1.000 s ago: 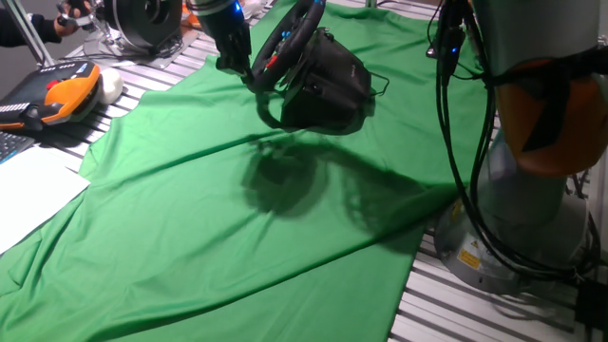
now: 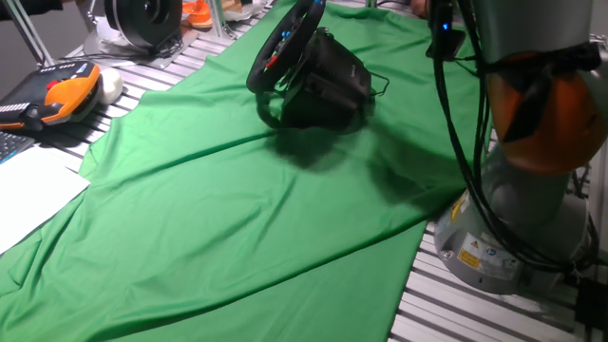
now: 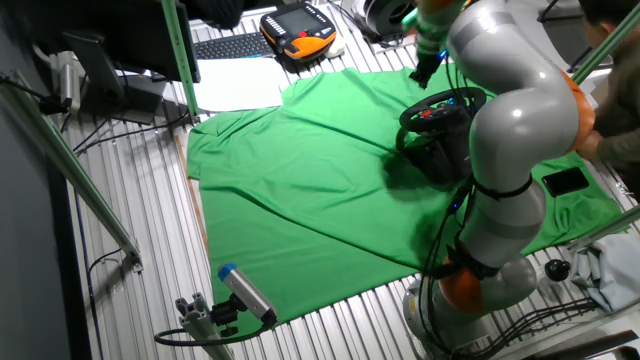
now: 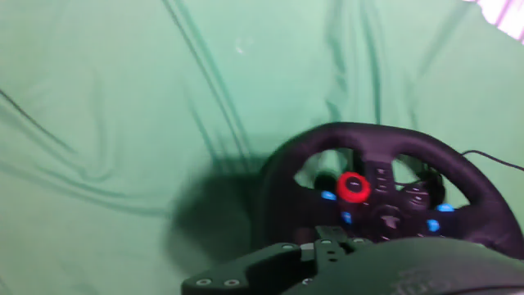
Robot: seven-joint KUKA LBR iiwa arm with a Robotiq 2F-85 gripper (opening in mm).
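Observation:
A black steering wheel (image 2: pixel 287 46) on a dark base (image 2: pixel 328 85) stands on the green cloth (image 2: pixel 199 190). The wrist view shows the wheel (image 4: pixel 360 135) face on, with a red dial and blue buttons. My gripper (image 3: pixel 424 72) hangs above the wheel's far side in exterior view 2, apart from the cloth. Along the bottom of the wrist view, its dark parts overlap the lower wheel, and whether the gripper is open or shut is unclear there. Exterior view 1 does not show the gripper. No held object can be made out.
An orange-edged teach pendant (image 3: pixel 298 35), a keyboard (image 3: pixel 228 48) and white paper (image 3: pixel 238 84) lie beyond the cloth. A black phone (image 3: pixel 566 181) rests near the right end. A camera on a stand (image 3: pixel 246 292) is at the front. Cloth left of the wheel is clear.
In exterior view 1, my gripper has risen from beside the wheel's rim and out of the top of the picture. Its shadow has shifted. The wheel has stayed in place.

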